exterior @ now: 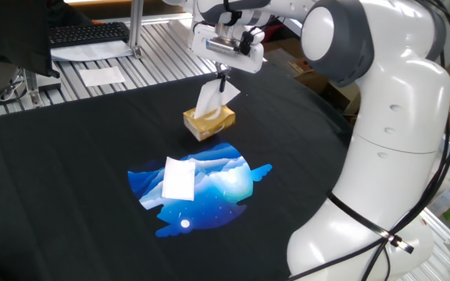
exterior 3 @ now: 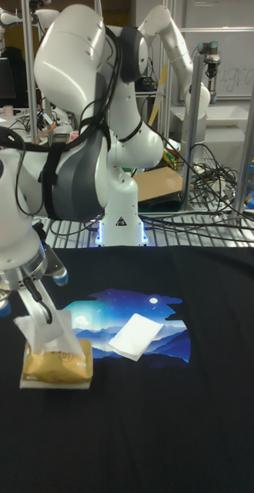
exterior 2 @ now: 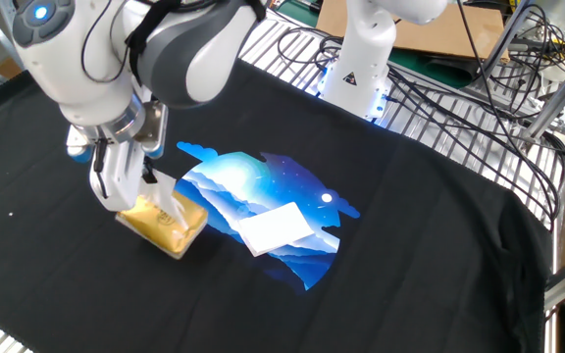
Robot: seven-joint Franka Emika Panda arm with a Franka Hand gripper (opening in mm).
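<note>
A yellow tissue pack (exterior: 209, 123) is on or just above the black cloth, beyond the blue picture; whether it touches the cloth I cannot tell. From its top a white tissue (exterior: 212, 99) stands up, its lower end still in the pack. My gripper (exterior: 222, 78) is directly above, its dark fingertips close together and shut on the upper part of this tissue. In the second exterior view the yellow pack (exterior 2: 170, 224) sits below the hand, which partly covers the tissue. From the third view, the tissue (exterior 3: 52, 333) rises slanted from the pack to the fingers.
A blue landscape picture (exterior: 225, 183) lies on the black cloth (exterior: 61, 195), with a folded white sheet (exterior: 179, 179) on it. Bare cloth surrounds them. Another white sheet (exterior: 102, 76) and a keyboard (exterior: 89, 34) are on the ribbed metal surface behind.
</note>
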